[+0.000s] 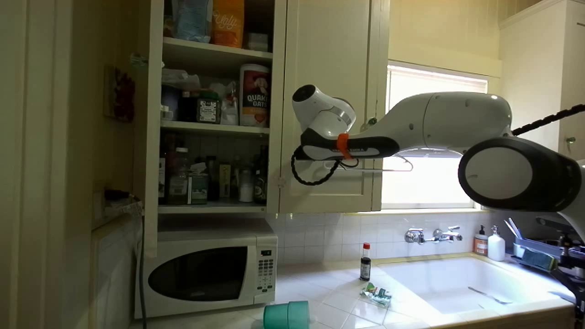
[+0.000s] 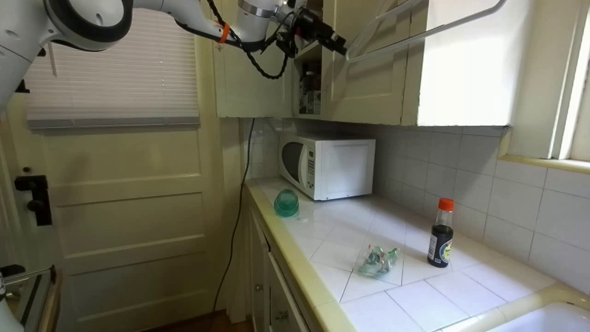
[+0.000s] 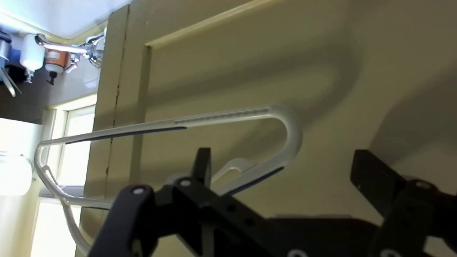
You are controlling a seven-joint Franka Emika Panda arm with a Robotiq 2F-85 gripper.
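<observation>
In the wrist view my gripper stands open, its two black fingers wide apart. A translucent plastic clothes hanger (image 3: 218,116) extends from the left, and its rounded end shows in the space between the fingers as seen from this camera. The left finger covers part of the hanger; whether they touch I cannot tell. Behind lies the pale cabinet door (image 3: 257,77). Exterior view 2 has the gripper (image 2: 338,45) high beside the upper cabinets, close to the near end of the hanger (image 2: 431,33). In exterior view 1 the arm hides the gripper, and the hanger (image 1: 406,163) sticks out to its right.
Open cabinet shelves (image 1: 214,128) full of groceries stand left of the arm. Below are a microwave (image 1: 205,274), a green cup (image 1: 286,315), a red-capped bottle (image 1: 365,266), and a crumpled plastic packet (image 1: 376,295). The sink (image 1: 438,279) is at the right.
</observation>
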